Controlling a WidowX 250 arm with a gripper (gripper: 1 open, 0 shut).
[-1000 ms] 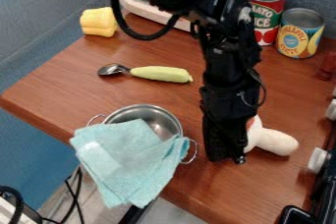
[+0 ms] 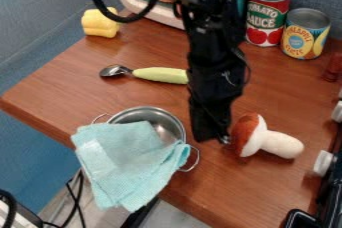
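Note:
The black robot arm comes down from the top centre, its gripper (image 2: 214,135) low over the wooden table, just left of a toy mushroom (image 2: 267,140) with a red cap and white stem. Whether the fingers are open or shut is hard to tell. A steel pot (image 2: 154,120) with wire handles stands to the left, with a pale blue cloth (image 2: 120,167) draped over it and past the table edge.
A spoon (image 2: 114,71) with a pale green handle lies behind the pot. A yellow pepper (image 2: 99,23) is at the back left. A tomato can (image 2: 266,17) and a second can (image 2: 305,37) stand back right. Black equipment (image 2: 322,202) lines the right edge.
The gripper has moved left and up from in front of the mushroom, leaving more of its red cap in sight beside the pot.

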